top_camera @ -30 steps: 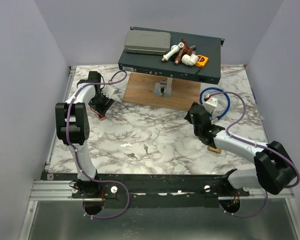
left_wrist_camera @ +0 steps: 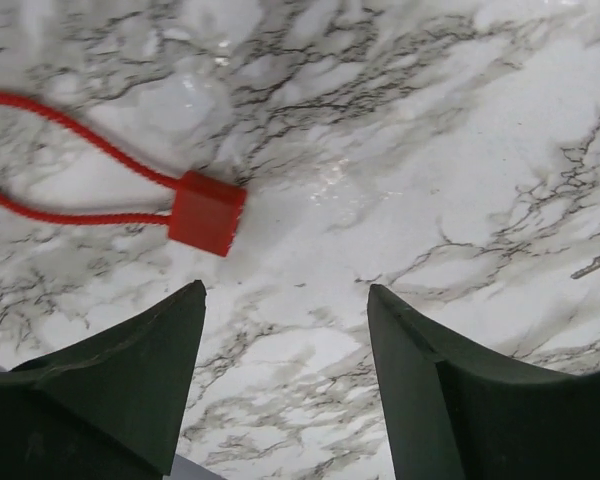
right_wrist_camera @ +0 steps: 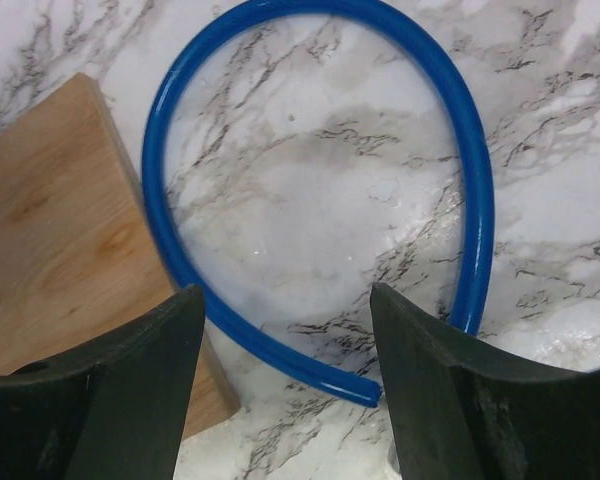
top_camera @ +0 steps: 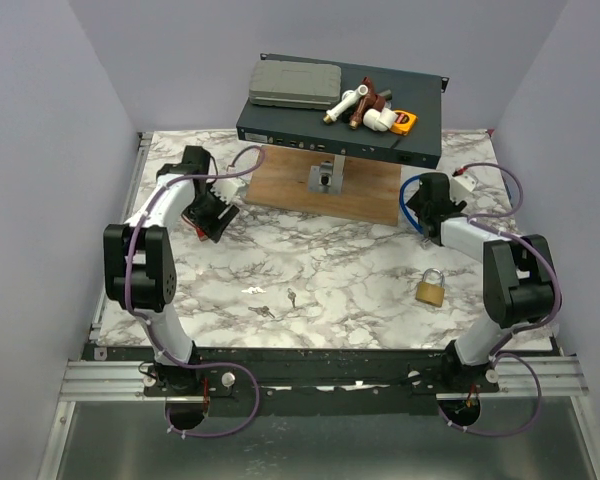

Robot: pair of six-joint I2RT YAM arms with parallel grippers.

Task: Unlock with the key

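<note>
A brass padlock (top_camera: 430, 291) with a silver shackle lies on the marble table at front right. Toward the middle front are two small keys (top_camera: 291, 297). At the right edge of the left wrist view, part of a key (left_wrist_camera: 597, 264) shows. My left gripper is open above the table, nothing between its fingers; a red lock with a cord loop (left_wrist_camera: 208, 212) lies beyond its left finger. My right gripper also stands open and empty, above a blue U-shaped lock (right_wrist_camera: 476, 190) at the back right.
A wooden board (top_camera: 280, 183) with a metal latch (top_camera: 325, 178) stands at the back, below a dark shelf (top_camera: 380, 147) carrying a grey case and tools. A small white piece (top_camera: 252, 290) lies near the keys. The table's middle is clear.
My right arm has moved right, over the blue lock, leaving the brass padlock in full view. The left gripper has shifted slightly right and forward, toward the table's front.
</note>
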